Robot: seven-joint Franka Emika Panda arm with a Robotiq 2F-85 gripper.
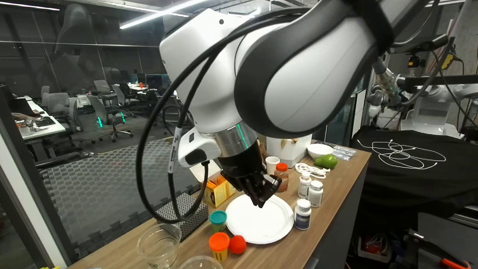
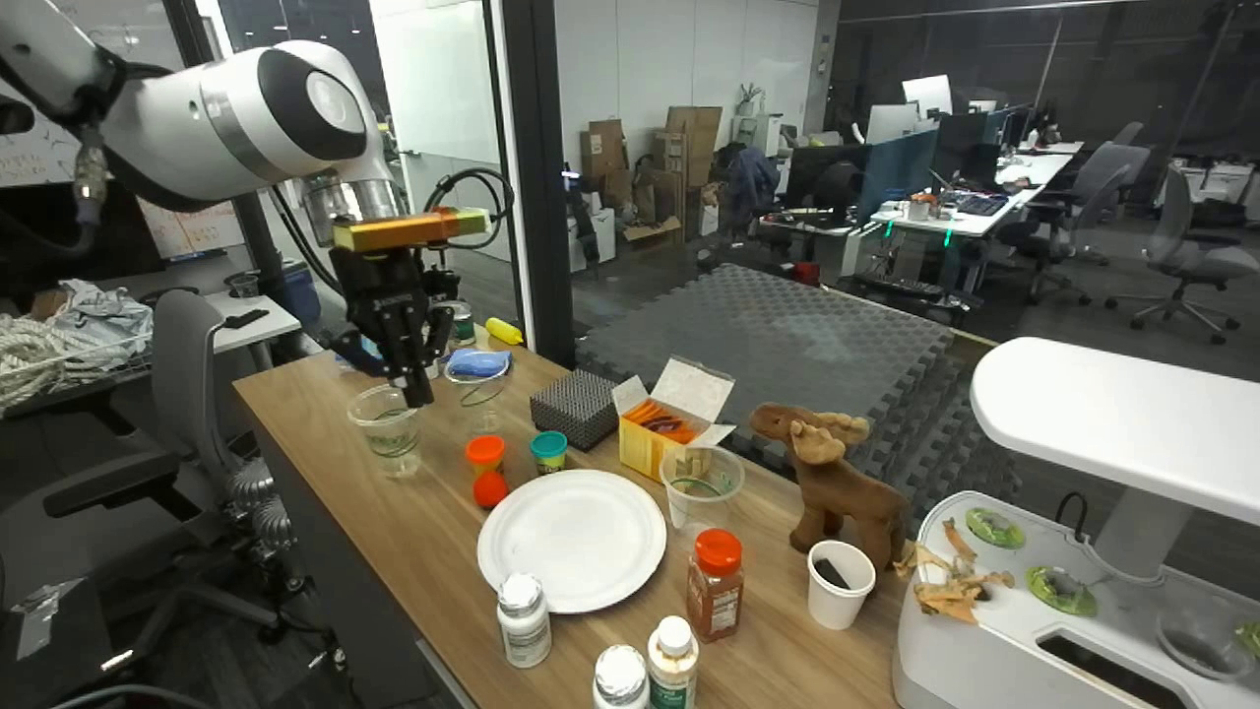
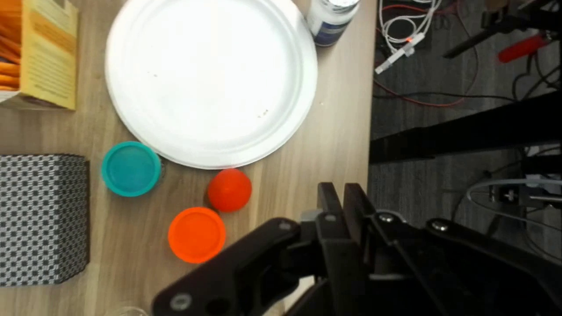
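Observation:
My gripper hangs in the air with its two black fingers almost together, a narrow gap between their tips and nothing visible in it. In the wrist view it lies right of the orange-lidded tub (image 3: 197,235) and the small red ball (image 3: 229,190), near the table's front edge. A teal-lidded tub (image 3: 131,168) stands left of the ball. Just beyond them is an empty white plate (image 3: 210,79). From exterior view 2, the gripper (image 2: 418,384) appears in front of a clear plastic cup (image 2: 392,443); the height between them is unclear.
A patterned dark block (image 2: 575,407) and an open yellow box (image 2: 644,449) stand behind the tubs. White bottles (image 1: 303,214), a red-capped jar (image 2: 716,585) and a brown toy moose (image 2: 845,490) stand farther along. Bare wood runs along the front edge.

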